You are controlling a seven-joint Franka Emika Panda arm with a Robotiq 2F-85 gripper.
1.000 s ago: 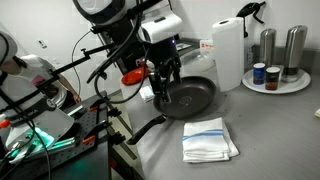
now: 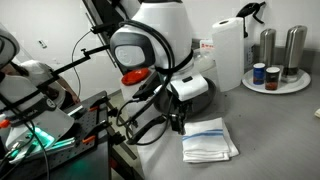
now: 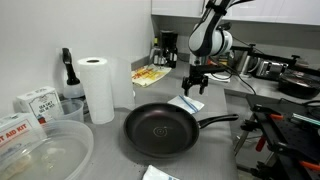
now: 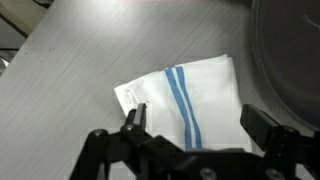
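Note:
A folded white cloth (image 4: pixel 207 100) with blue stripes lies flat on the counter, below my gripper in the wrist view. The fingers are spread wide on either side of it, with nothing held between them. In exterior view 1 the gripper (image 2: pixel 178 122) hangs just left of the cloth (image 2: pixel 207 140), and the arm covers part of the black frying pan (image 2: pixel 200 103). The whole pan (image 3: pixel 160 128) shows in exterior view 2, its handle pointing toward the robot, with the cloth (image 3: pixel 185 104) behind it.
A paper towel roll (image 2: pixel 229 45) stands behind the pan. A plate (image 2: pixel 288 87) with spice jars and grinders sits at the back right. Another white cloth (image 3: pixel 158 174) lies at the front in exterior view 2. Counter to the right of the striped cloth is bare.
From above the pan, my gripper has come down and to the right, close to the striped cloth. The arm now hides more of the pan; the cloth has stayed put.

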